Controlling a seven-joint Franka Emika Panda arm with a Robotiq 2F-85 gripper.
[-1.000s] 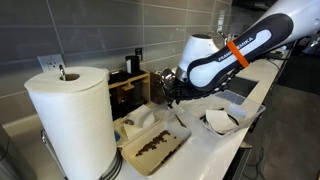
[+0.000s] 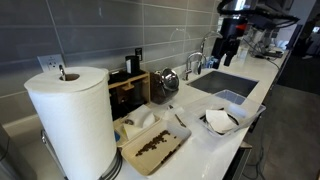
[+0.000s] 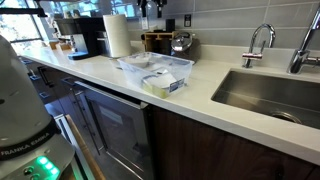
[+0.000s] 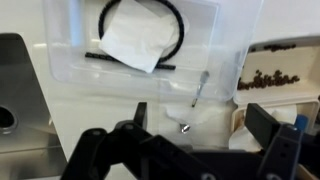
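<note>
High over the counter, my gripper [image 2: 222, 56] is open and holds nothing; in the wrist view its dark fingers [image 4: 97, 150] stand wide apart along the bottom edge. A clear plastic bin [image 4: 90, 75] lies at the top of that view, with a white cloth or paper [image 4: 138, 35] and a black ring-shaped cable [image 4: 181, 25] inside. Between the bin and the fingers are a small utensil [image 4: 202, 85] and a little shiny item [image 4: 183, 127] on the counter. At the right is a tray [image 4: 245, 75] with brown bits [image 4: 272, 79], partly cut off.
A paper towel roll [image 2: 70, 120] stands at the near left in exterior view 1. Along the wall are a wooden rack [image 2: 125, 80] and a round metal object [image 2: 163, 86]. The sink [image 3: 280, 95] lies beyond the bin, with bare counter [image 3: 215, 85] between.
The arm has risen and drawn away from the trays toward the sink side, leaving my gripper higher above the counter. The bin and trays look unmoved.
</note>
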